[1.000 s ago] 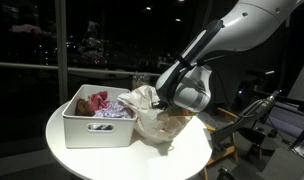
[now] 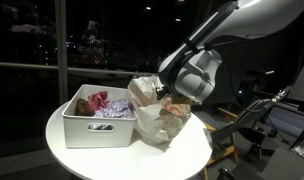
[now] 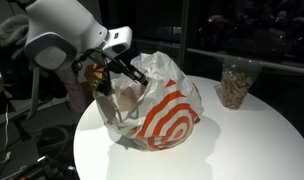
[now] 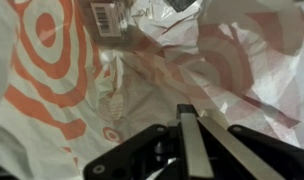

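A white plastic bag with orange-red target rings [image 3: 177,115] stands open on the round white table, its mouth toward my arm. My gripper points down into it; in the wrist view the fingers are together and no object shows between them. Inside the bag lie a clear package with a barcode label [image 4: 107,18] and another clear, shiny package [image 4: 170,10], both at the top of the wrist view. In exterior view 1 the bag [image 2: 147,112] and the hand hide the fingertips.
A white bin [image 2: 100,132] holding pink and pale cloth and something brown stands close beside the bag. A clear tub of small brownish pieces [image 3: 237,85] rests near the table's edge. The front of the table [image 3: 232,150] is clear.
The hand has risen slightly and shifted a little to the right in exterior view 1. More of the bag shows, and its top stands higher. The bin has not moved.
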